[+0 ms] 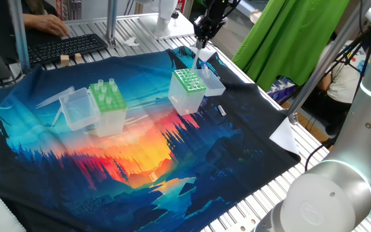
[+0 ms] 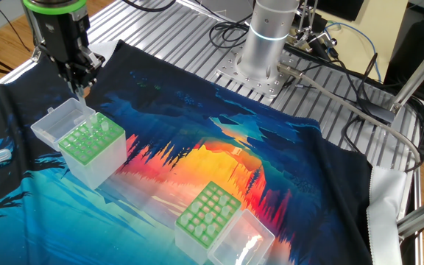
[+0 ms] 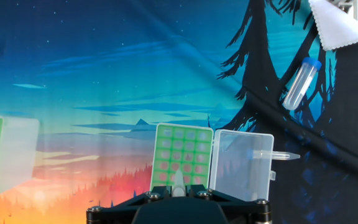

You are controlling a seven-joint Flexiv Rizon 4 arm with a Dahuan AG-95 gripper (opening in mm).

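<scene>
My gripper (image 1: 202,40) is shut on a clear pipette tip (image 1: 197,57), which points downward. In exterior view 2 the held tip (image 2: 81,94) hangs near the top of a green-topped tip rack (image 2: 93,138); whether it touches is unclear. From the wrist, the tip (image 3: 178,183) overlaps this rack's green grid (image 3: 182,152). The rack's clear lid (image 3: 241,163) lies open beside it. A second green-topped rack (image 1: 108,96) stands apart, several tips protruding from its top, with its open lid (image 1: 79,108) alongside.
A loose tip (image 3: 284,155) pokes past the near lid's edge. A blue-capped tube (image 3: 302,84) and loose tips (image 1: 55,96) lie on the printed cloth (image 1: 153,167). Open cloth separates the racks. A person's hand (image 1: 47,24) rests at a keyboard (image 1: 66,47).
</scene>
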